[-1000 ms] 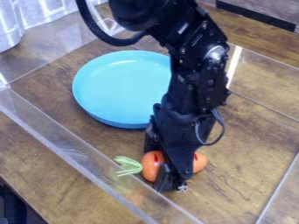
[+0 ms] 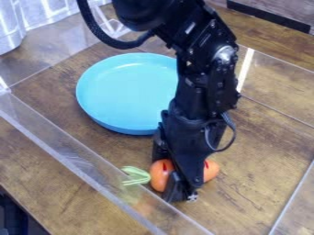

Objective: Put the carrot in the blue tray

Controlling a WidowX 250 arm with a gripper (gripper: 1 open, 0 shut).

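Note:
An orange carrot [image 2: 161, 173] with pale green leaves [image 2: 135, 175] lies near the front edge of the wooden surface, its leafy end to the left. My gripper [image 2: 182, 174] is down over its middle, pointing at the surface. Orange shows on both sides of the black fingers [image 2: 181, 191], while the middle of the carrot is hidden behind them. Whether they press on it cannot be told. The round blue tray [image 2: 120, 94], empty where visible, lies behind and to the left; the arm stands in front of its right edge.
A clear plastic wall [image 2: 73, 158] runs diagonally along the front left, close to the carrot's leaves. Bare wooden surface [image 2: 252, 188] lies to the right of the gripper. White ribbed objects [image 2: 37, 16] stand at the back left.
Almost nothing differs. The carrot and its leaves seem to have shifted very slightly; the arm holds its place and the tray is still.

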